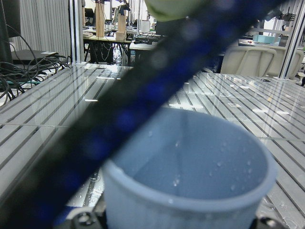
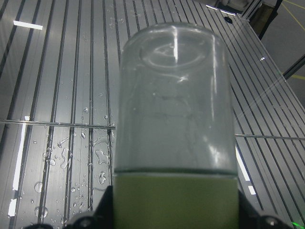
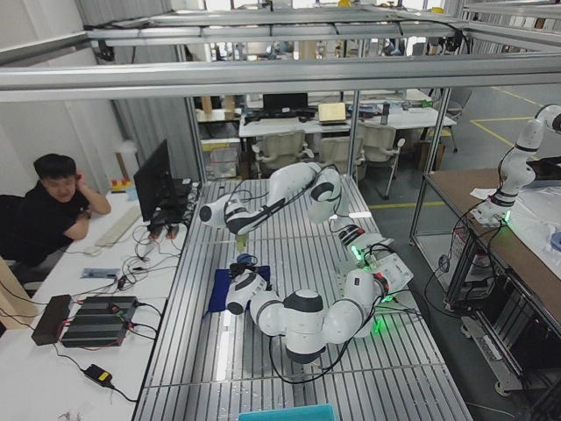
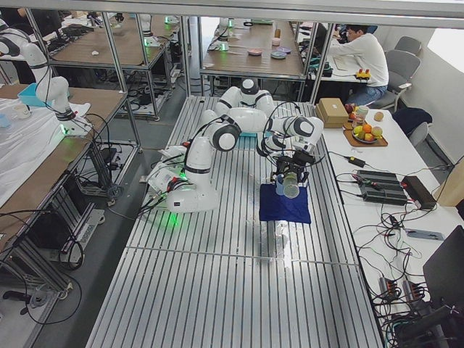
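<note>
A pale blue cup (image 1: 188, 200) with droplets sits in my left gripper (image 3: 242, 270), which is shut on it, over a dark blue cloth (image 4: 284, 210). My right gripper (image 3: 237, 226) is shut on a clear container with a green band (image 2: 174, 109), held above the blue cup in the camera left view. In the left wrist view its green part shows at the top, and a blurred dark blue strip crosses the frame diagonally.
Water drops lie on the slatted metal table (image 4: 225, 283). A turquoise bin (image 3: 285, 413) stands at the near end. A side desk with monitor, cables and a seated person borders the table; frame posts (image 3: 198, 149) stand at the corners.
</note>
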